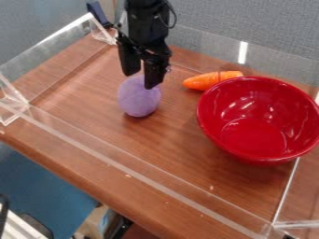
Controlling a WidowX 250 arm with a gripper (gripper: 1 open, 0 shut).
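Observation:
My black gripper (142, 67) hangs just over a round purple object (140, 99), its fingers pointing down at the top of it, one to the upper left and one over it. The fingers look apart; whether the lower finger touches the purple thing I cannot tell. An orange carrot (212, 80) lies right of it, and a red bowl (258, 120) fills the right of the board.
A wooden board (112, 159) with clear plastic walls (48, 51) around it forms the work area. The left and front of the board are bare. A grey wall stands behind.

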